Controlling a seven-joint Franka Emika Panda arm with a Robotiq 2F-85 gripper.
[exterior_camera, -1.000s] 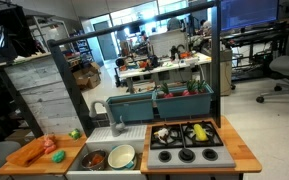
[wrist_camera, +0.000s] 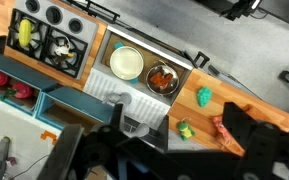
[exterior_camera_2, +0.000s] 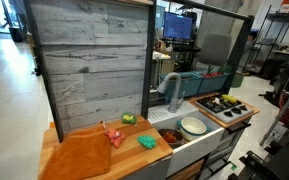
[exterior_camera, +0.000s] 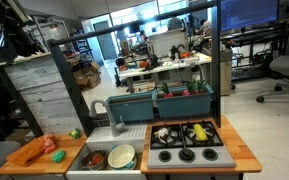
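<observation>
High over the counter, my gripper stands open, its dark fingers spread apart at the bottom of the wrist view with nothing held between them. Below it is a sink holding a cream bowl [wrist_camera: 126, 63] and a metal pot [wrist_camera: 164, 78] with reddish contents. On the stove [wrist_camera: 59, 35] to the right lies a yellow item [wrist_camera: 24, 32]. A green item [wrist_camera: 203, 96], a red item [wrist_camera: 219, 130] and a green-yellow item [wrist_camera: 184, 130] rest on the wooden counter. An orange towel [exterior_camera_2: 76, 155] lies flat at the counter's end.
A grey faucet [exterior_camera_2: 165, 82] rises behind the sink. Blue bins [exterior_camera: 182, 104] with red and green items stand behind the stove. A tall wood-panel wall [exterior_camera_2: 94, 60] and a dark overhead beam [exterior_camera: 134, 24] frame the counter. Bare wood shows right of the stove.
At the top left of exterior view 1, the dark arm has shifted slightly over the last second. The counter objects have stayed put.
</observation>
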